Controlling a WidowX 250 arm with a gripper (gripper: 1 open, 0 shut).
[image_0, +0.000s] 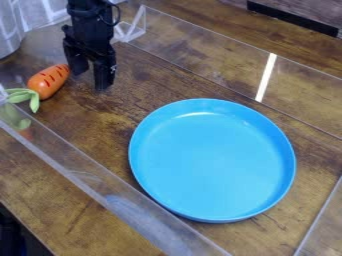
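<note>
The black gripper hangs at the upper left, its fingers pointing down just right of an orange toy carrot with pale green leaves. I cannot tell whether the gripper is open or shut; no object is clearly between its fingers. A large blue plate lies on the wooden table at the right.
Clear plastic walls run along the left front and the back right of the work area. A white object stands at the top left corner. Bare table lies between gripper and plate.
</note>
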